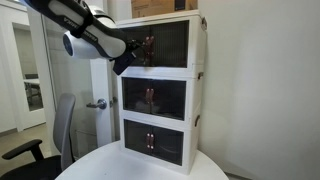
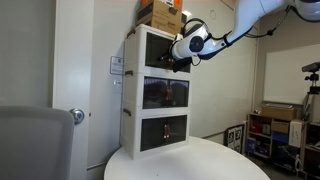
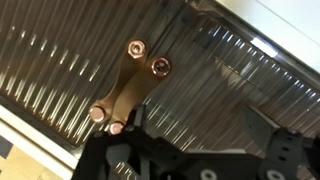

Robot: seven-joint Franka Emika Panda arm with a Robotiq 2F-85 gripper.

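Observation:
A white cabinet [image 1: 158,73] of three stacked units with dark ribbed doors stands on a round white table. In the wrist view two brown leather handles [image 3: 128,80], fixed with copper-coloured studs, sit side by side on the top unit's doors [image 3: 205,85]. My gripper is open in front of those doors, its fingers [image 3: 262,128] spread wide. Nothing shows between them; the handles lie up and left of the gap, near the left finger. In exterior view 1 the gripper [image 1: 130,60] is at the left part of the top unit. Whether it touches the door I cannot tell.
Cardboard boxes [image 2: 160,16] rest on top of the cabinet. The round table [image 2: 190,165] has bare room around the cabinet's base. A grey chair [image 1: 60,130] stands left of the table, near a door, and shelves [image 2: 275,135] stand farther right.

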